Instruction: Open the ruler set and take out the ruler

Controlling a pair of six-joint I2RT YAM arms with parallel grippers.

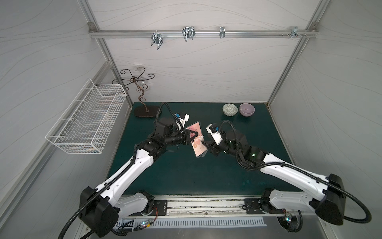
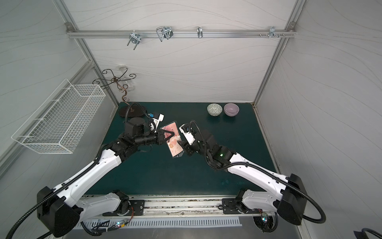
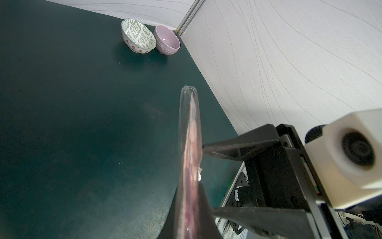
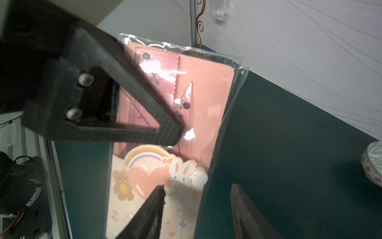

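A clear-sleeved pink ruler set (image 1: 197, 146) (image 2: 175, 146) is held upright over the table by my left gripper (image 1: 193, 134), which is shut on its upper half. Its pink rulers show through the sleeve above a cream card with bear and bunny in the right wrist view (image 4: 171, 195); in the left wrist view it appears edge-on (image 3: 189, 151). My right gripper (image 1: 206, 144) is open at the set's lower right side, its fingers close to the sleeve in both wrist views.
A patterned bowl (image 1: 230, 109) and a lilac bowl (image 1: 246, 110) stand at the back right. A metal stand (image 1: 147, 111) is at the back left. A wire basket (image 1: 91, 119) hangs on the left wall. The front of the table is clear.
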